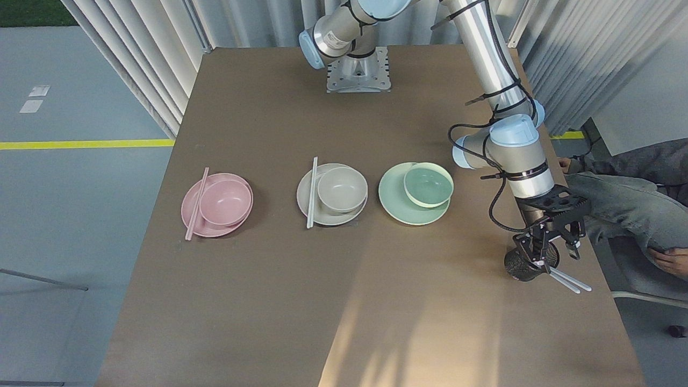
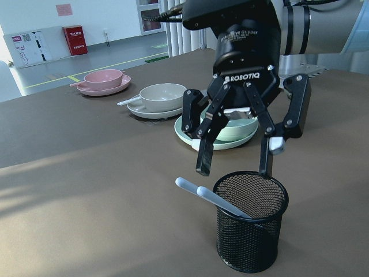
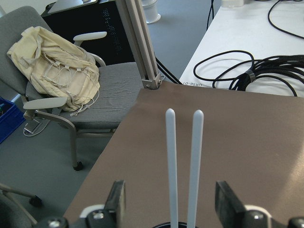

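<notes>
A black mesh cup [image 2: 249, 242] stands at the table's right with two pale sticks [image 2: 214, 199] leaning in it, their ends out over the rim. My gripper [image 2: 235, 167] is open just above the cup, nothing between its fingers; the sticks [image 3: 194, 166] stand beyond the open fingers in the wrist view. Pink bowl and plate with chopsticks [image 1: 226, 200], grey bowl and plate with chopsticks [image 1: 342, 190], and green bowl on green plate [image 1: 400, 200], without chopsticks, sit in a row.
The table's front [image 1: 258, 322] is clear. A seated person [image 1: 625, 200] is beside the right edge. A chair and coiled black cables [image 3: 256, 71] lie beyond the edge in the wrist view.
</notes>
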